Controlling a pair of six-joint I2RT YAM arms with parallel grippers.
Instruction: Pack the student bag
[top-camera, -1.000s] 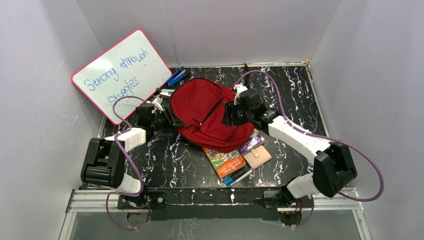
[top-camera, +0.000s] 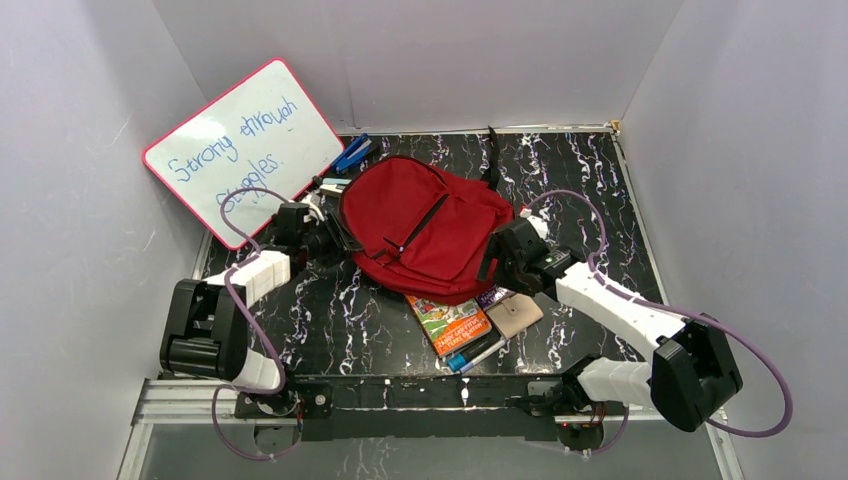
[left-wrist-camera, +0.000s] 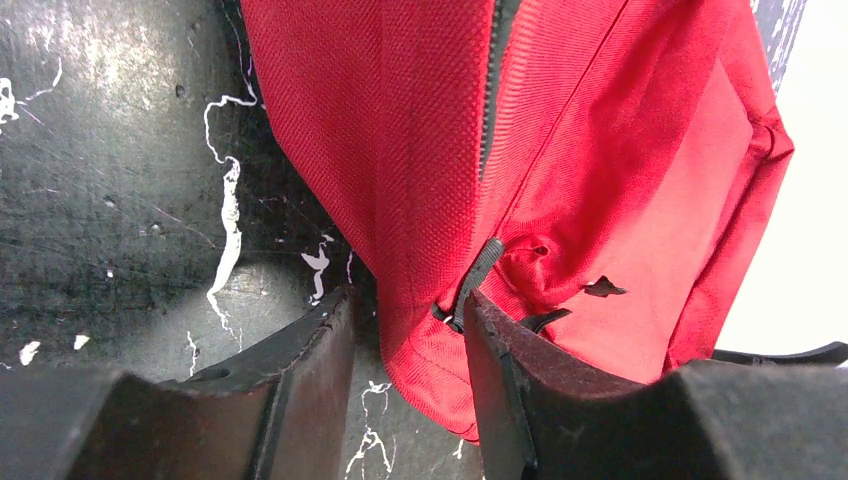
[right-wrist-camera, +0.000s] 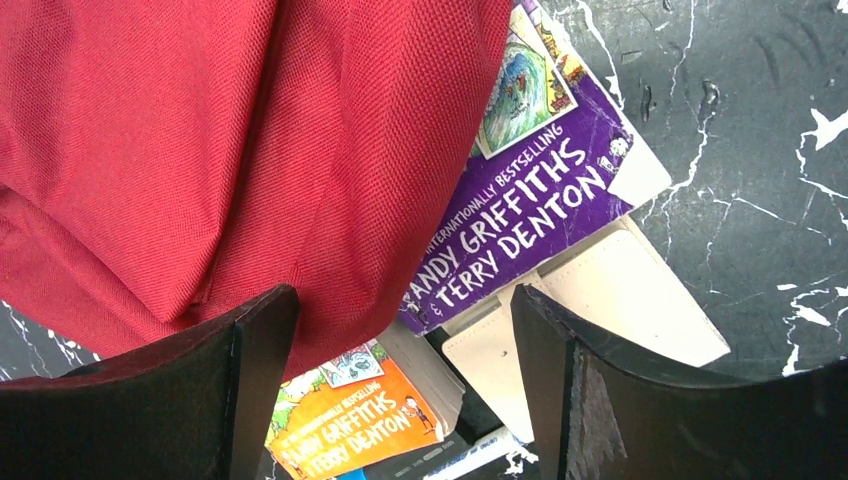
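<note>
The red bag (top-camera: 425, 225) lies on the dark marbled table. At its left edge is my left gripper (top-camera: 350, 240); the left wrist view shows the bag's red fabric edge (left-wrist-camera: 410, 300) between its part-open fingers (left-wrist-camera: 320, 390), with a gap beside the left finger. My right gripper is open above the bag's right lower edge, nothing held. Below it lie a purple book (right-wrist-camera: 520, 200) partly under the bag, an orange book (right-wrist-camera: 360, 420) and a beige wallet (right-wrist-camera: 640, 295). A marker (top-camera: 467, 358) and a dark item lie beside the orange book.
A whiteboard (top-camera: 245, 145) with blue writing leans at the back left. Blue-and-black items (top-camera: 355, 153) lie between it and the bag. Bare tabletop (top-camera: 590, 200) shows to the right and at the front left.
My right gripper has moved right and lower, from over the bag's middle to its right edge. The left gripper shifted slightly at the bag's left edge. The bag stays in place.
</note>
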